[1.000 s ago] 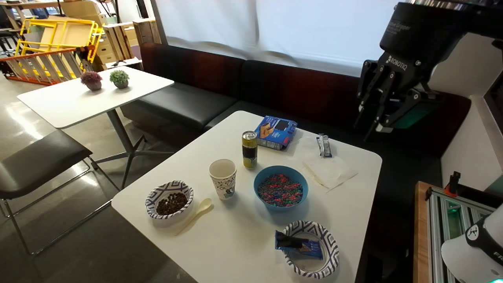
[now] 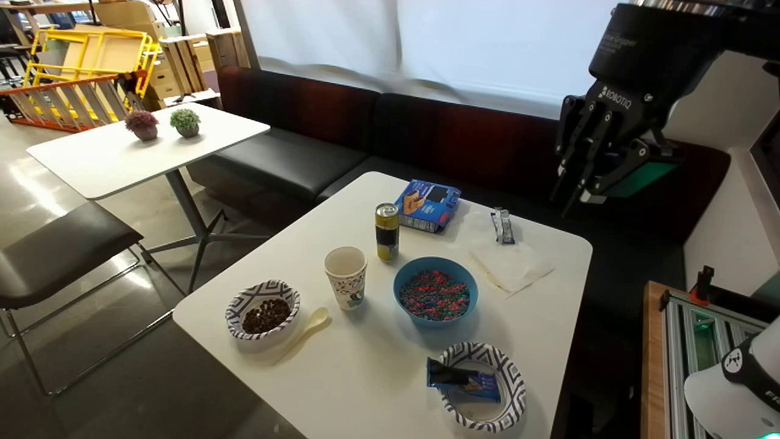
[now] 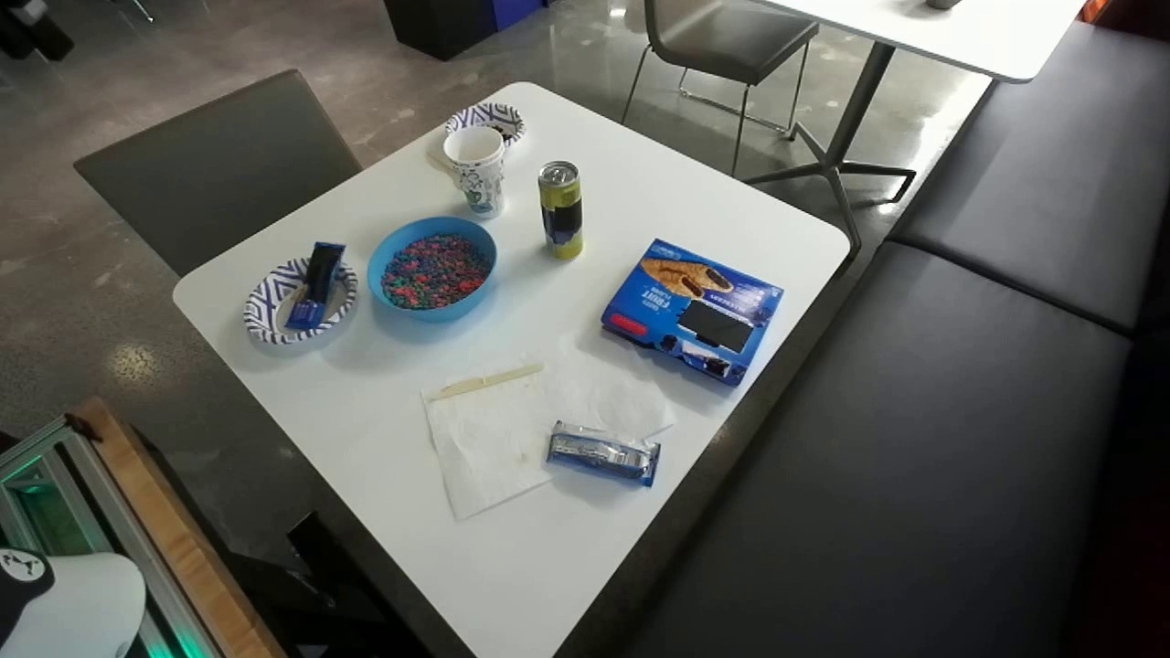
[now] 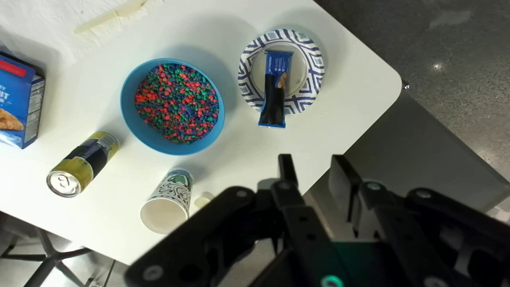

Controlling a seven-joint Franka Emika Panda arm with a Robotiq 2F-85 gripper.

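My gripper hangs high above the table, its two black fingers parted and only empty space between them. In exterior view 1 the same gripper [image 2: 575,199] is at the upper right, well clear of everything on the tabletop. A blue-wrapped snack bar [image 4: 276,88] lies across a patterned paper bowl [image 4: 313,71], one end over the rim. Beside it stands a blue bowl [image 4: 125,103] filled with small red, green and blue pieces. A second, silver-and-blue wrapper [image 3: 603,453] rests on white napkins [image 3: 483,461].
A patterned cup [image 2: 345,274], a yellow-black can [image 2: 387,234] and a blue snack box [image 2: 428,205] stand around the blue bowl. A spoon [image 2: 307,330] lies by another paper bowl [image 2: 290,293] with brown bits. The table's [image 3: 439,587] near corner in exterior view 2 is bare.
My gripper's fingers have shifted slightly relative to each other. The arm stays in place, and the objects on the table look unmoved.
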